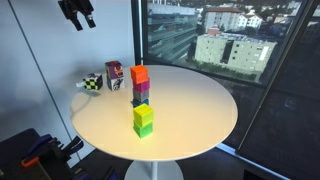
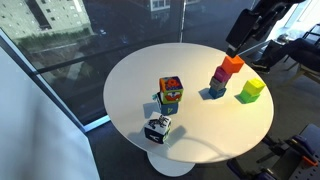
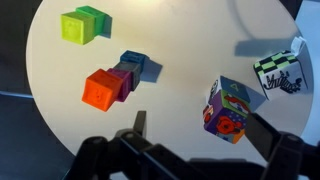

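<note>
My gripper is high above the white round table, open with nothing between its fingers. In exterior view 1 the gripper (image 1: 83, 22) hangs at the upper left, well clear of all the blocks. A tall stack stands on the table: an orange block (image 1: 139, 73) on top, a magenta block (image 1: 140, 85) under it, then grey and blue ones. Nearer the front edge, a yellow block (image 1: 144, 114) rests on a green block (image 1: 144, 130). A colourful printed block (image 2: 171, 85) sits on a bluish block (image 2: 168, 107). Beside them lies a black-and-white patterned block (image 2: 157, 127).
Much of the round table (image 1: 195, 100) is bare, mainly right of the stacks in exterior view 1. Large windows (image 1: 230, 45) border the far side. Dark equipment (image 1: 45, 155) stands low at the left, beyond the table edge.
</note>
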